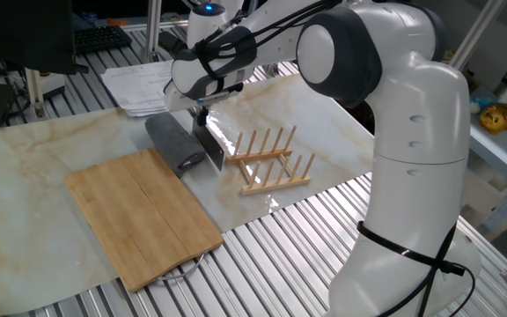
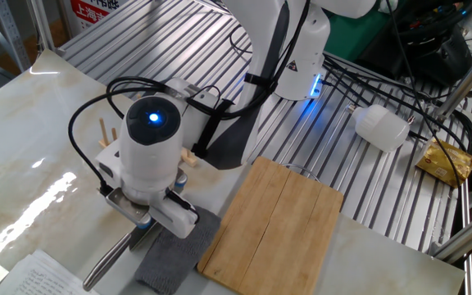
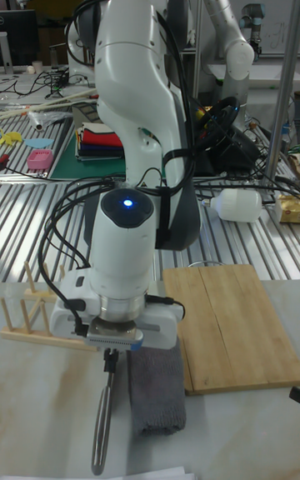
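A knife with a broad metal blade point(image 1: 208, 145) is held on edge between the grey towel and the wooden rack. Its silver handle point(image 3: 104, 417) points away from the robot's base, toward the papers. My gripper point(image 1: 202, 116) points down and is shut on the knife near where handle and blade meet; in exterior view 2 the hand mostly covers the fingertips. A folded grey towel point(image 2: 179, 254) lies right beside the blade. The wooden peg rack point(image 1: 275, 163) stands on the blade's other side, partly hidden by the arm in exterior view 2.
A wooden cutting board point(image 1: 143, 216) lies flat beside the towel, partly over the slatted metal table. Papers point(image 1: 139, 88) rest at the marbled sheet's edge. A white bulb-shaped object point(image 2: 381, 128) and a yellow package point(image 2: 445, 161) sit near the base.
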